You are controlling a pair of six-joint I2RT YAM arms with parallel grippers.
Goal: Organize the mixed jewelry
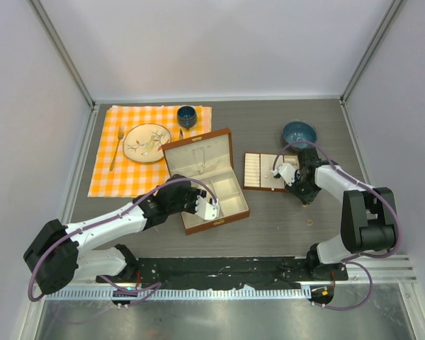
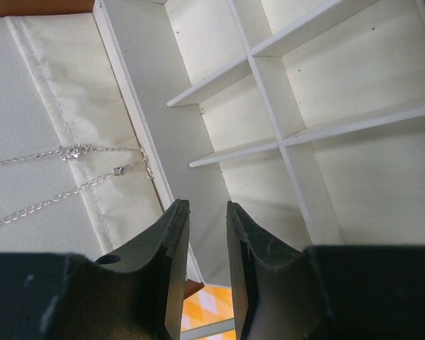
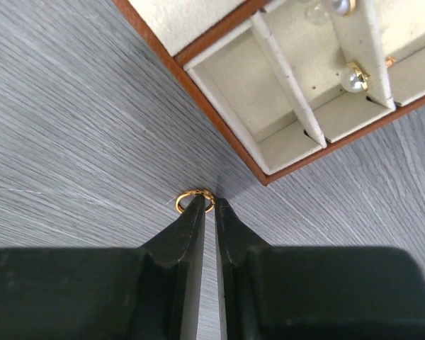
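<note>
In the right wrist view a gold ring lies on the wood surface, with my right gripper directly over it, fingertips close together at the ring; whether they grip it cannot be seen. Beside it is the small jewelry tray, holding pearl earrings. The larger open box has empty compartments in view and silver chains on its lid lining. My left gripper hangs over this box, fingertips a little apart, with nothing seen between them.
A blue bowl stands behind the small tray. A checkered cloth with a plate, cutlery and a cup is at the back left. A small gold piece lies on the clear front right of the table.
</note>
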